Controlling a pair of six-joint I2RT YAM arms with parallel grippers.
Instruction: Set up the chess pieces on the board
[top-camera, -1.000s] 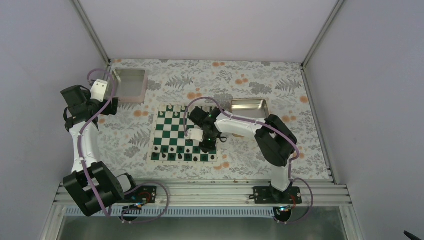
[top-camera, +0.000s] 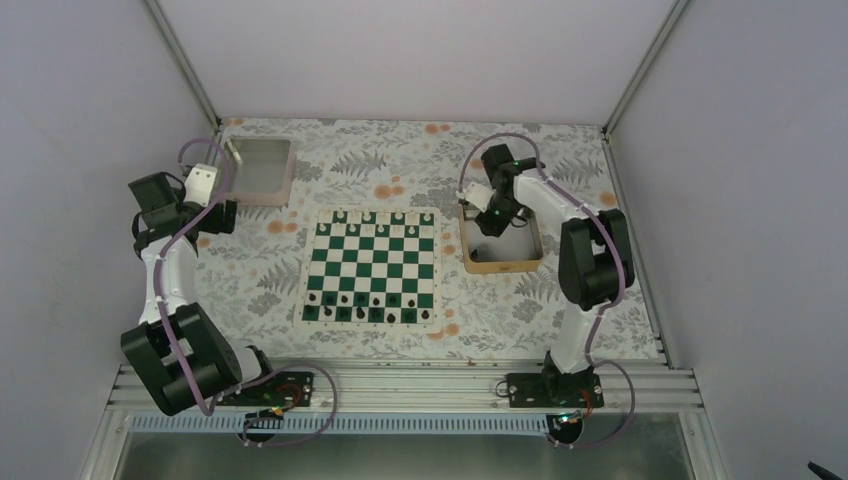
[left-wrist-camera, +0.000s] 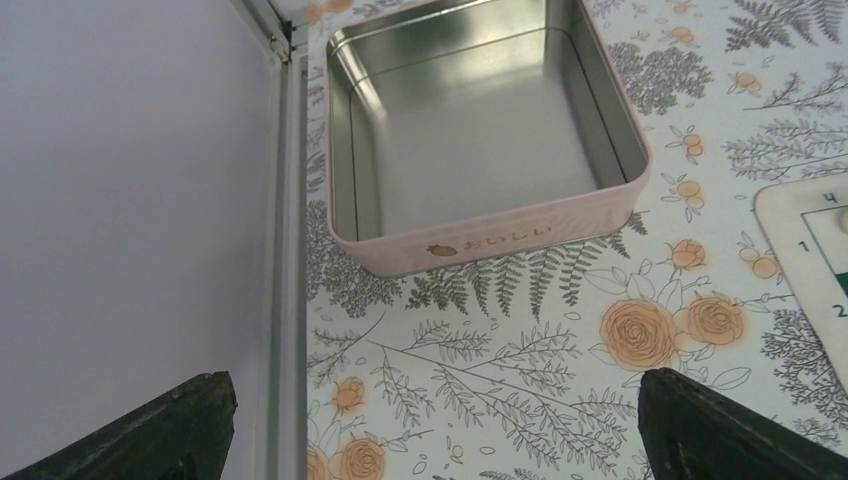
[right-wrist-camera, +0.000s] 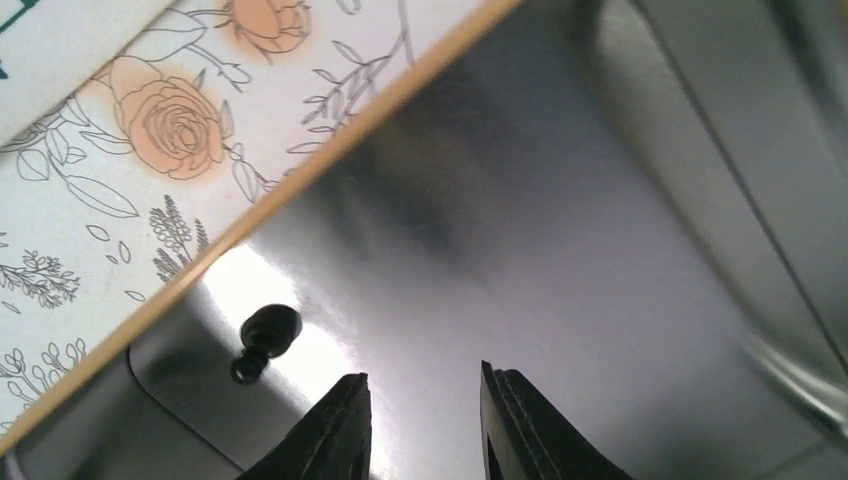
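Note:
One black chess piece (right-wrist-camera: 266, 335) stands upright in the tan-rimmed metal tray (top-camera: 503, 267), near the tray's front left corner. Over that tray is my right gripper, its fingers part open with an empty gap between them; the piece is off to its left in the right wrist view. The green-and-white chess board (top-camera: 370, 268) has black pieces along its near rows and white pieces along its far rows. My left gripper stands wide open at the far left, holding nothing.
An empty pink metal tray (left-wrist-camera: 490, 120) is at the back left, ahead of the left gripper. Patterned tablecloth (top-camera: 270, 290) lies bare around the board. A side wall (left-wrist-camera: 140, 230) runs close to the left arm.
The right arm has swung from over the board's near right part to the tan-rimmed tray, uncovering the board. The left arm has barely moved.

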